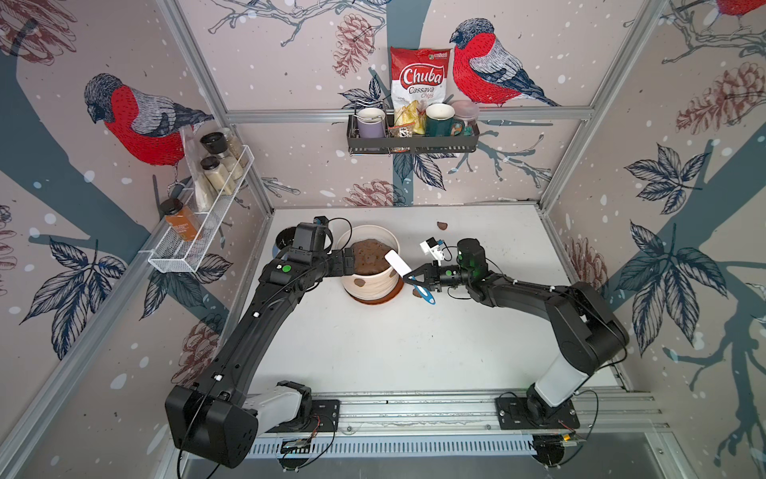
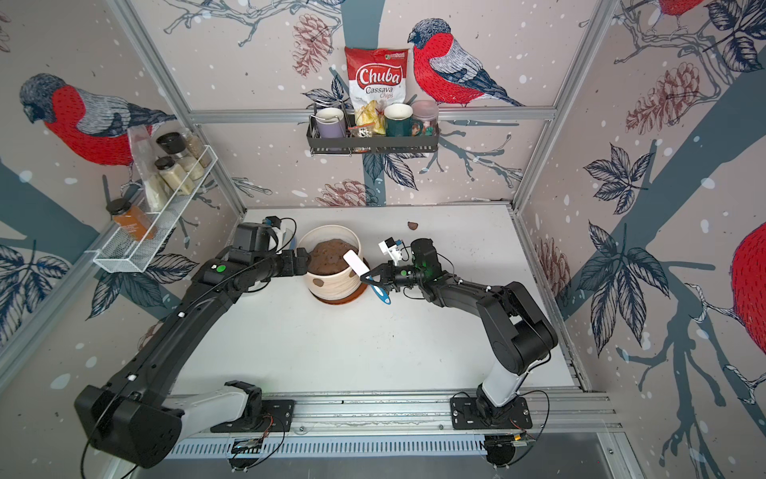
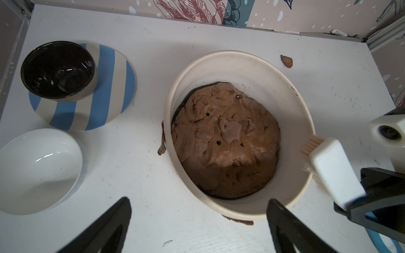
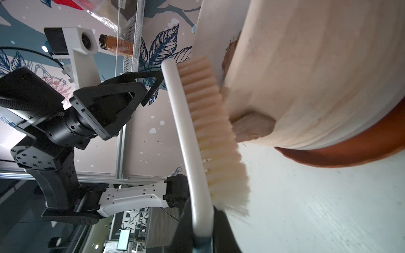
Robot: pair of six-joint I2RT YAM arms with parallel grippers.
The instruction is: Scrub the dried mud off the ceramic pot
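Observation:
The pale ceramic pot (image 1: 372, 288) stands on a terracotta saucer (image 4: 358, 156), filled with brown soil (image 3: 227, 139). On its outer wall is a brown mud patch (image 4: 254, 125); another mud bit (image 4: 230, 57) shows further along the wall. My right gripper (image 1: 419, 277) is shut on a brush (image 4: 187, 139) with a white head and blue handle. In the right wrist view the bristles (image 4: 213, 135) face the pot and overlap the mud patch; whether they touch cannot be told. My left gripper is open above the pot's left side, empty between its fingers.
Left of the pot, in the left wrist view, are a white bowl (image 3: 40, 172) and a dark bowl (image 3: 59, 69) on a striped plate (image 3: 124, 80). A brown shard (image 3: 286, 61) lies behind. The table's front (image 1: 431, 351) is clear.

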